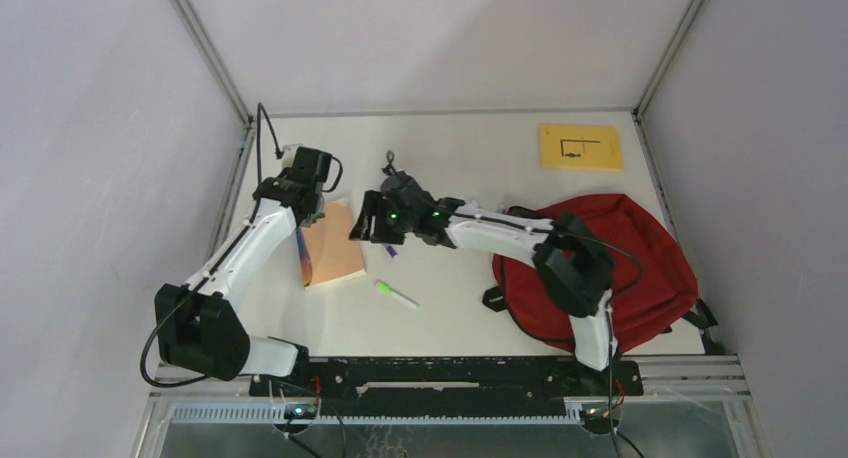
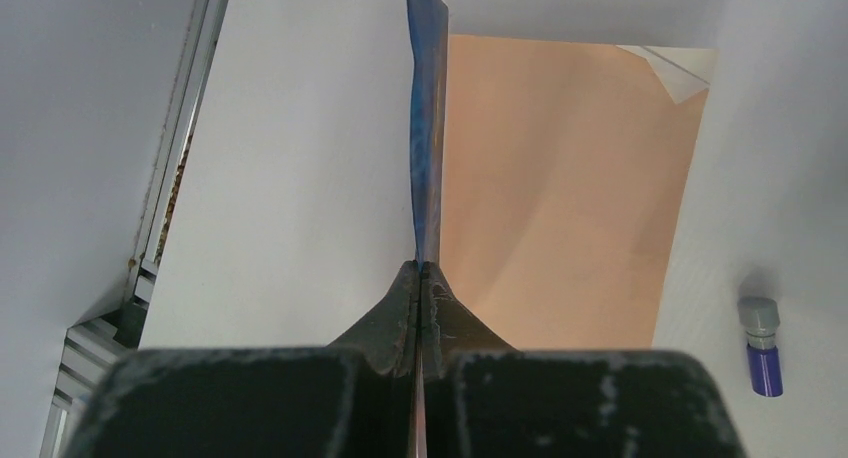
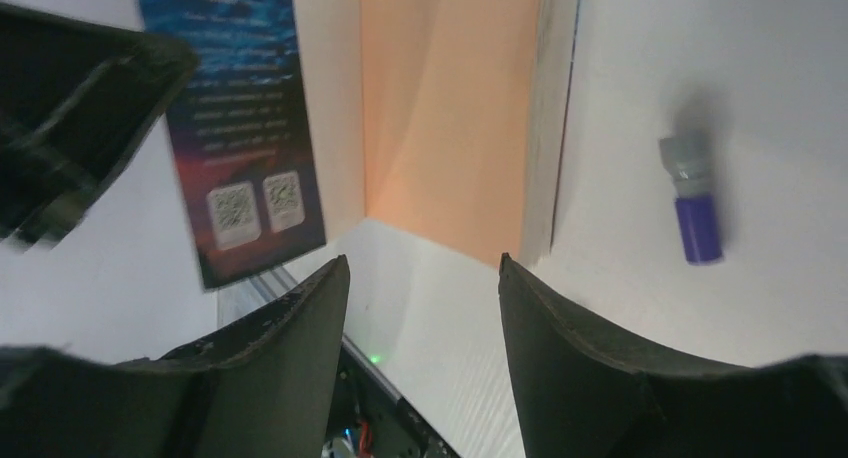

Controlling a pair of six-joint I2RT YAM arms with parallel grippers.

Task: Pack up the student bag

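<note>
An open book shows a peach-orange inner page on the table's left side. Its thin blue cover stands raised almost edge-on, with my left gripper shut on it. In the right wrist view, the cover's dark printed face with two code squares is visible beside the left fingers. My right gripper has its fingers apart with nothing between them, just right of the book in the top view. The red bag lies at the right, partly behind the right arm.
A small purple item with a grey end lies right of the book. In front of it is a green-tipped marker. A yellow flat book rests at the back right. The right arm spans the table's middle.
</note>
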